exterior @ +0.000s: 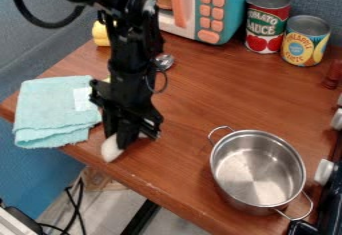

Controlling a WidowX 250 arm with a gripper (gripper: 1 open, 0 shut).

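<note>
The black gripper (127, 129) points down over the wooden table's front left part, its fingertips at a pale elongated object (112, 148), which is mostly hidden behind them. Whether the fingers hold it cannot be told. A folded light blue cloth (54, 114) lies just left of the gripper, and a steel pot (257, 168) with two handles stands to the right.
A toy microwave (214, 9), a tomato sauce can (267, 22) and a second can (306, 42) stand at the back. A spoon (163, 62) and a yellow object (100, 33) lie behind the arm. The middle of the table (214, 94) is clear.
</note>
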